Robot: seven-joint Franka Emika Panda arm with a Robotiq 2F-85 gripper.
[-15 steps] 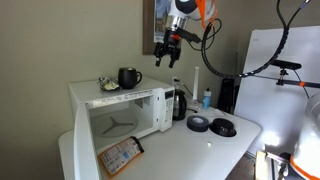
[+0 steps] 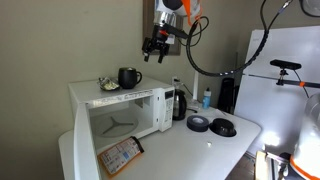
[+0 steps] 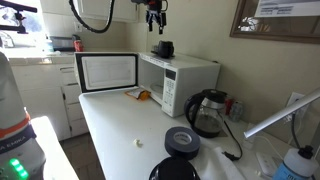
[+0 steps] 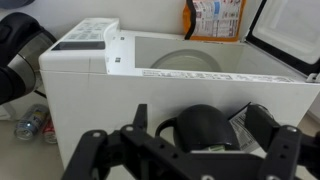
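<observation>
My gripper hangs high above the right part of the white microwave, pointing down, its fingers open and empty. In the wrist view the two dark fingers stand apart near the bottom. A black mug rests on top of the microwave; in the wrist view this mug lies beyond and between the fingers, not touched. Beside it is a patterned packet. The microwave's door hangs open, and a turntable plate shows inside it.
An orange-edged packet lies in front of the microwave. To its right stand a kettle, a roll of dark tape and a black pan. Cans stand beside the microwave, at its control-panel end. Much of the white table is clear.
In exterior view 1 my gripper has shifted left, toward the space above the mug. The mug, microwave and other things have not moved.
</observation>
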